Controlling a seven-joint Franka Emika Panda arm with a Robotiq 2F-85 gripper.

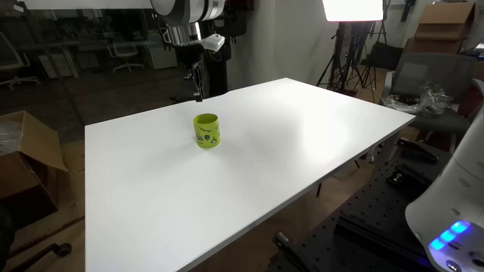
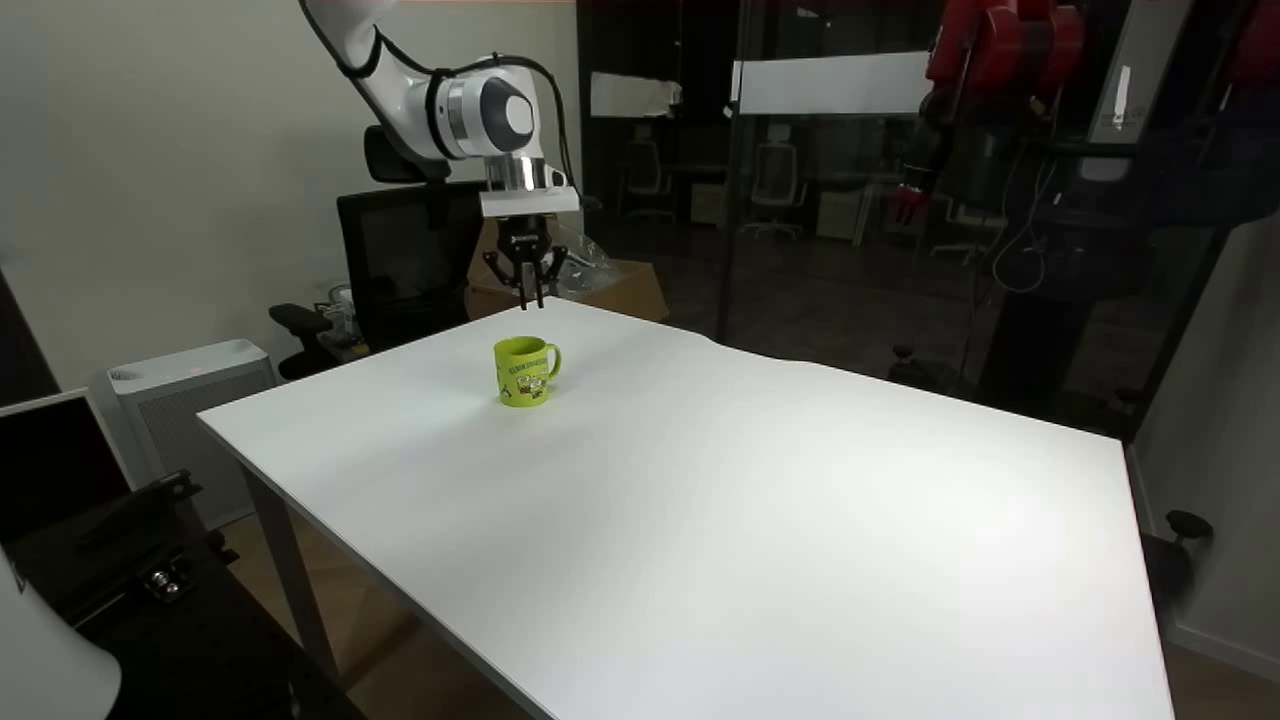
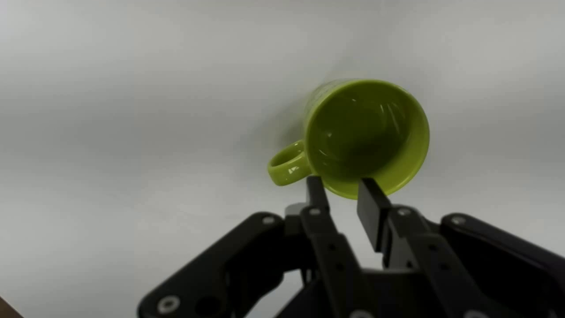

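Note:
A lime-green mug (image 1: 207, 133) with small printed pictures stands upright on the white table. Its handle (image 2: 554, 360) points right in the second exterior view, and toward the lower left in the wrist view. From above, the mug (image 3: 365, 138) looks empty inside. My gripper (image 2: 531, 305) hangs clear above the mug, fingers pointing down. In the wrist view, the two fingertips of the gripper stand apart with nothing held between them, overlapping the near rim of the mug in that view.
The white table (image 1: 263, 181) is bare apart from the mug, with wide free room all around it. A cardboard box (image 1: 34, 158) is on the floor beyond the table's left side. A bright lamp (image 1: 354, 10) stands behind.

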